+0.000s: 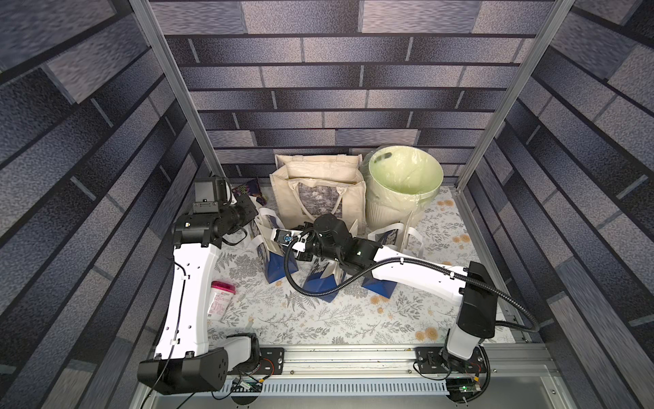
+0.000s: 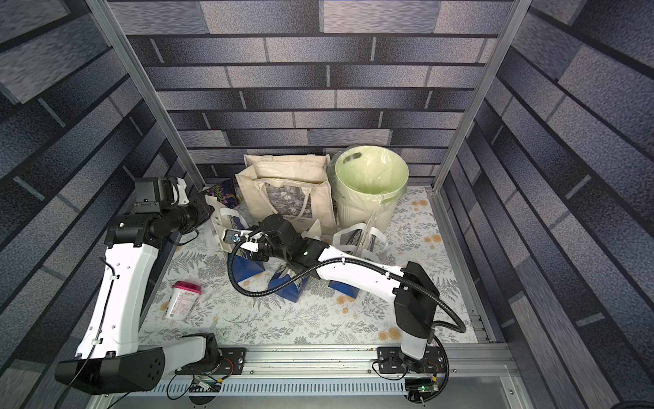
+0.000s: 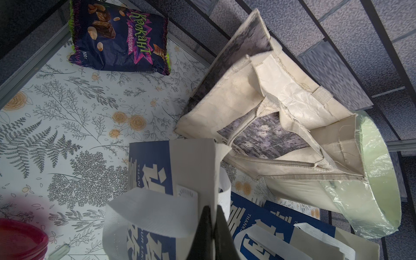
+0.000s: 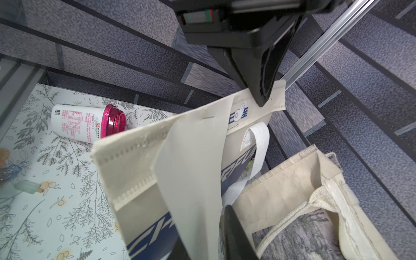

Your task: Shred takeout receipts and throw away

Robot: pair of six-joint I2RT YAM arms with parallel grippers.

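Observation:
My left gripper is shut at the top edge of a blue and white takeout bag, also seen from the other side (image 4: 130,173); the left fingertips pinch or touch its upper rim in the right wrist view. My right gripper is low beside the same bag, a white strip (image 4: 190,164) hanging between or in front of its fingers; their spacing is partly hidden. More blue takeout bags (image 1: 378,286) stand on the table to the right. A receipt cannot be made out clearly. The green bin (image 1: 405,170) stands at the back right.
A canvas tote (image 1: 313,170) is at the back center. A dark snack bag (image 3: 119,36) lies at the back left. A cup with pink lid (image 1: 220,300) lies at the left front. The front of the table has free room.

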